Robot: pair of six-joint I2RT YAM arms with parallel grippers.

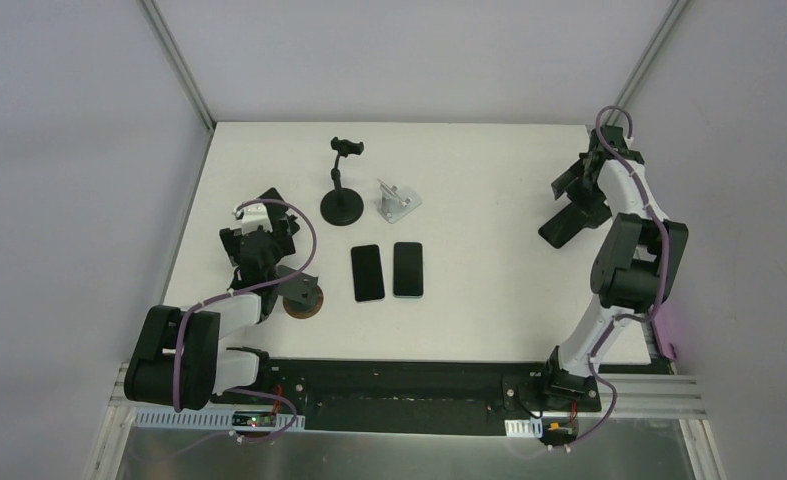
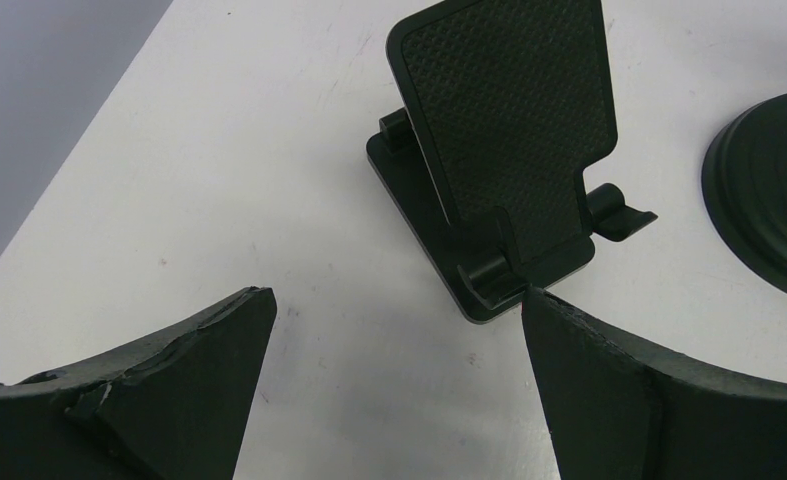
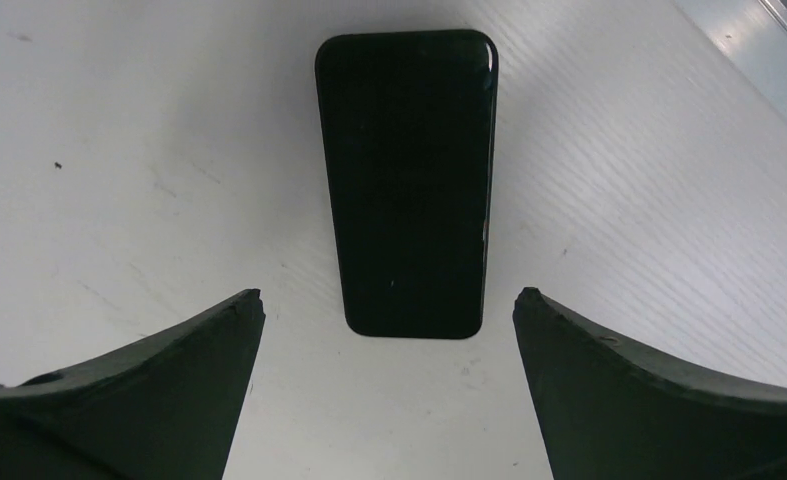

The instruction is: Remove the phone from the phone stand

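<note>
Flat on the table at the right lies a black phone (image 3: 406,185), seen whole in the right wrist view. My right gripper stands open above it, its fingers (image 3: 149,400) apart and the phone's near end framed between them, not held. An empty black phone stand (image 2: 514,120) is upright in the left wrist view, with no phone on its backrest. My left gripper is open in front of that stand, nothing between its fingers. Two more phones, a left one (image 1: 367,273) and a right one (image 1: 408,270), lie side by side at mid-table.
A tall black stand with a round base (image 1: 342,207) and a small silvery stand (image 1: 397,202) occupy the back left. Near the left arm is another stand with a brown round base (image 1: 304,305). Right of the middle phones the table (image 1: 489,260) is otherwise bare.
</note>
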